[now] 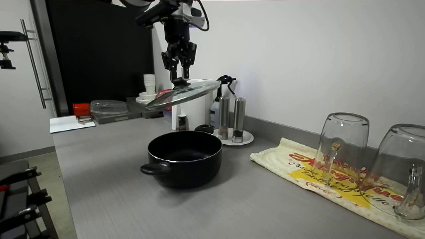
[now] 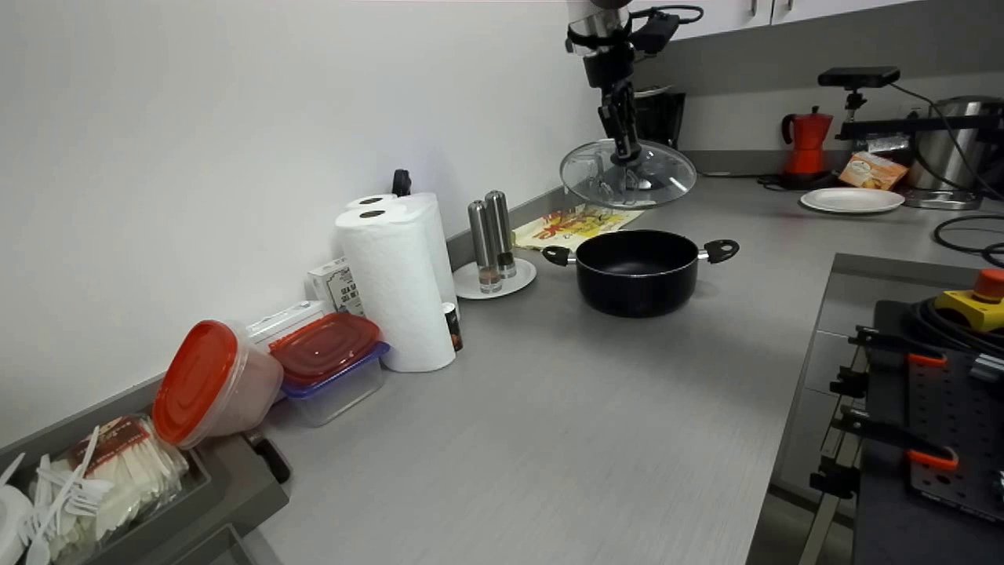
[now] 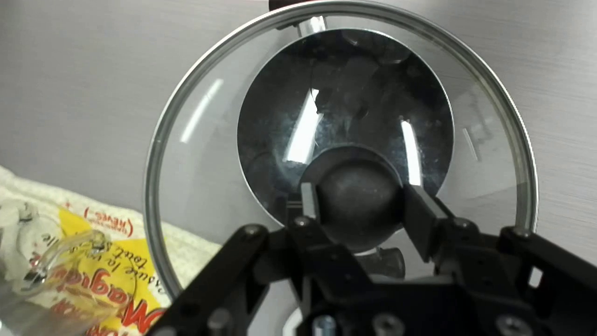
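Note:
My gripper (image 1: 180, 75) is shut on the dark knob (image 3: 358, 201) of a glass lid, one finger at each side of it. The glass lid (image 1: 195, 92) hangs in the air, tilted in exterior view 1, with its right side higher. Below it the black two-handled pot (image 1: 187, 173) stands on the counter, open at the top and apart from the lid. Through the glass in the wrist view, the pot's dark inside (image 3: 347, 73) shows within the lid's ring. In exterior view 2 the lid (image 2: 602, 188) is over the pot (image 2: 636, 292) with a gap between.
Two steel mills (image 1: 239, 117) on a white plate (image 1: 247, 139) and paper towel rolls (image 2: 391, 301) stand near the wall. Upturned glass mugs (image 1: 344, 139) rest on a printed cloth (image 1: 275, 157). The counter's front (image 1: 119, 191) is bare.

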